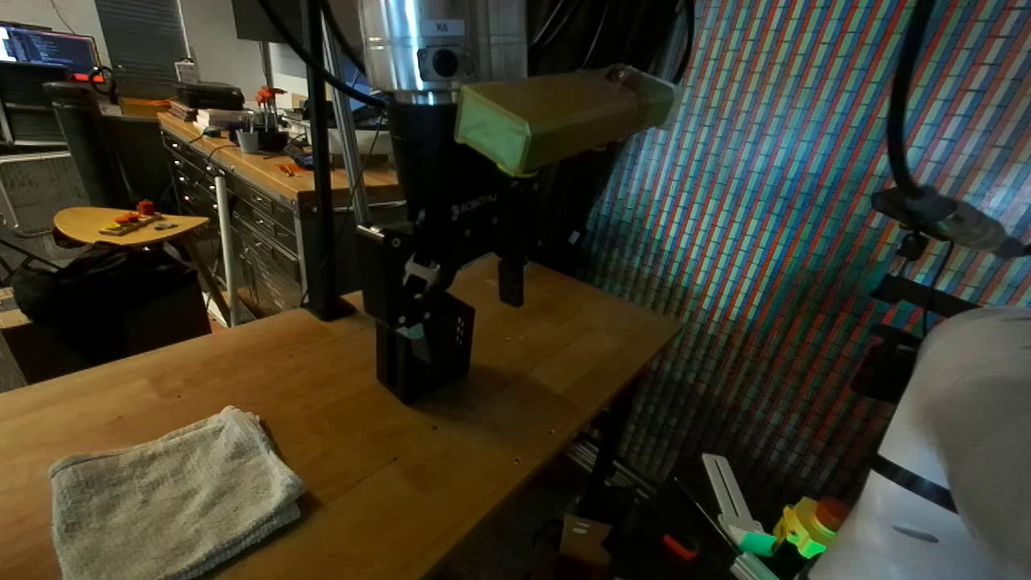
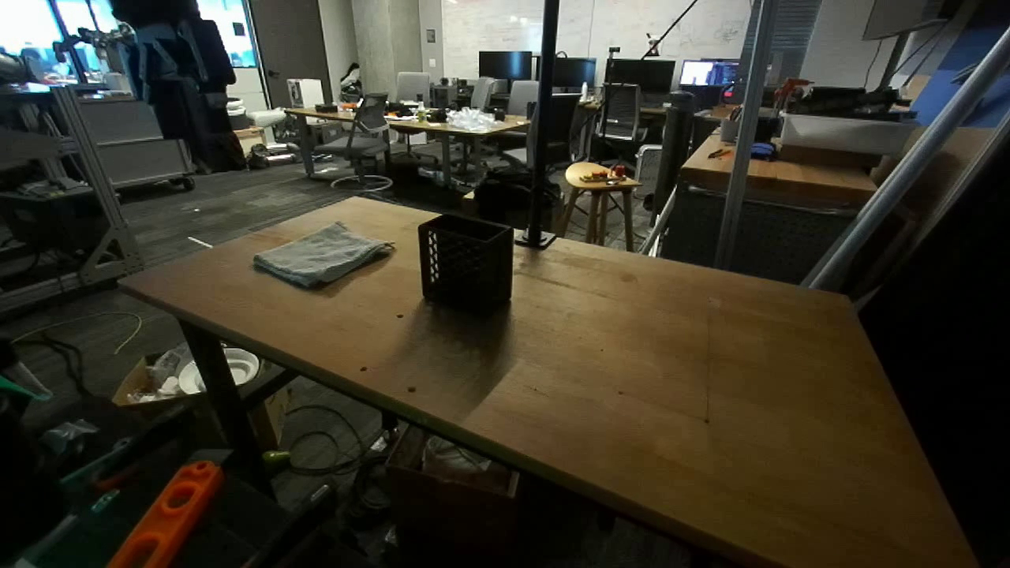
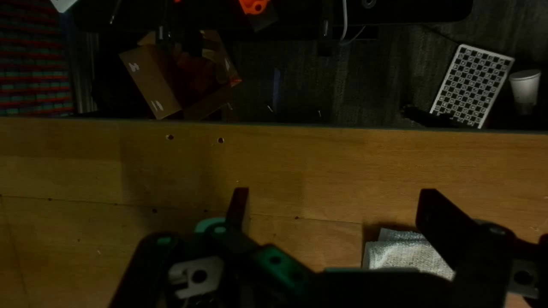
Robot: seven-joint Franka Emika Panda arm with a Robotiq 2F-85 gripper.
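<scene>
My gripper (image 1: 469, 314) stands open in exterior view 1, its fingers wide apart and pointing down, with nothing seen between them. In the wrist view the dark fingers (image 3: 237, 210) are likewise spread. On the table is a black crate with perforated walls (image 2: 465, 265), upright; in exterior view 1 the crate (image 1: 425, 362) is partly covered by the near finger. Whether that finger touches it cannot be told. A folded grey cloth (image 1: 174, 493) lies flat at the left, apart from the crate; part of the cloth (image 3: 408, 254) shows beside a finger in the wrist view.
The wooden table (image 2: 644, 379) is bare toward its right side. A black post (image 2: 540, 123) rises from its far edge, close behind the crate. Boxes and cables lie on the floor along the near edge. A patterned curtain (image 1: 754, 193) hangs beyond the table end.
</scene>
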